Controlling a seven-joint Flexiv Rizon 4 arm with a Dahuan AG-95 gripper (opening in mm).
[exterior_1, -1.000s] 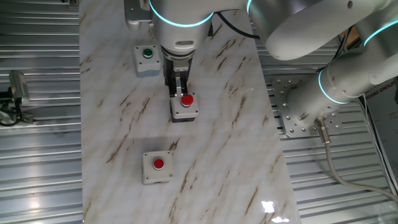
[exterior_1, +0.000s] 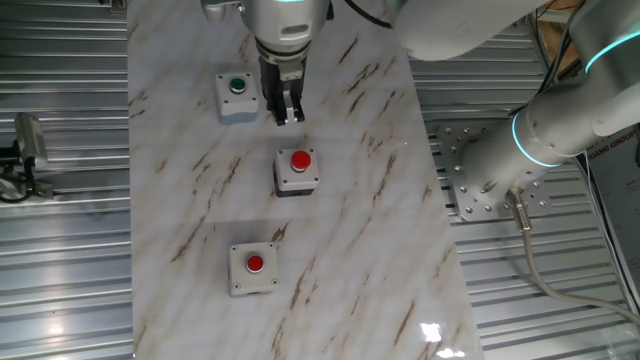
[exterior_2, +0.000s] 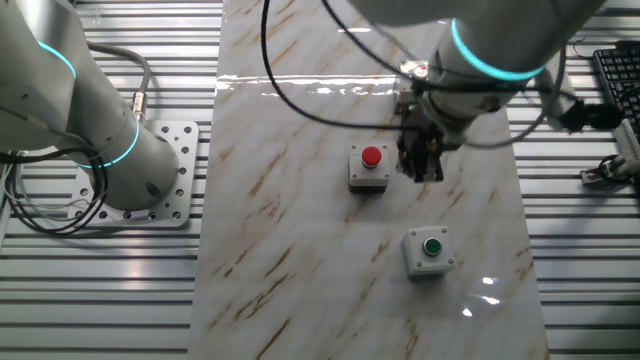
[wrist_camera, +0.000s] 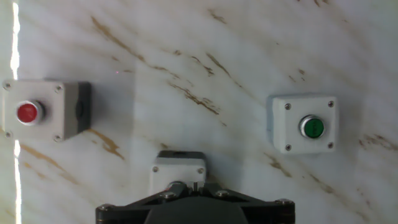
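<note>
Three pale button boxes are on the table. The middle one (exterior_1: 296, 171) has a raised red button (exterior_1: 301, 160); in the wrist view this box (wrist_camera: 174, 172) is partly covered by my fingers. A box with a green button (exterior_1: 237, 98) stands near the far end, and one with a flat red button (exterior_1: 254, 268) nearer the front. My gripper (exterior_1: 289, 115) hangs above the table between the green box and the middle box, clear of both. In the wrist view its fingertips meet, with nothing visible between them.
The marble-patterned tabletop (exterior_1: 370, 250) is otherwise bare. The arm's base (exterior_2: 150, 170) is bolted beside it on slatted metal. A loose black cable (exterior_2: 290, 95) loops along the arm. A keyboard (exterior_2: 620, 80) lies off the table's far side.
My gripper was at the edge of the middle red-button box in exterior view 1. It has since drawn up and away from it, towards the far end. The boxes have not moved.
</note>
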